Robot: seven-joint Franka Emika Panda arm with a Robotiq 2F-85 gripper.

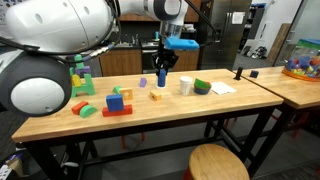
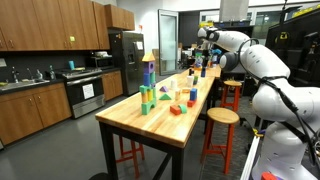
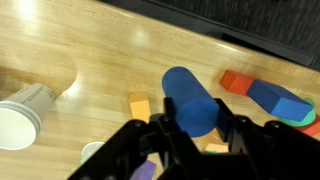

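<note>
A blue cylinder-like object point(image 3: 192, 102) is held between the dark fingers of my gripper, seen nearly end-on in the wrist view. In exterior view 1 the same blue piece point(image 1: 162, 78) hangs upright below my gripper point(image 1: 163, 66), over the table near an orange block point(image 1: 156, 96). To its right stands a white cup point(image 1: 186, 86). The wrist view shows a white cup point(image 3: 22, 115) at the left and an orange block point(image 3: 139, 105) just left of the held piece.
A blue block point(image 1: 115, 102) on red point(image 1: 118, 112) sits toward the table's front. A green bowl point(image 1: 202, 87) and white paper point(image 1: 222, 87) lie to the right. Stacked coloured blocks point(image 2: 148, 80) rise at one table end. Bare wood point(image 1: 230, 98) spans the front right part of the table.
</note>
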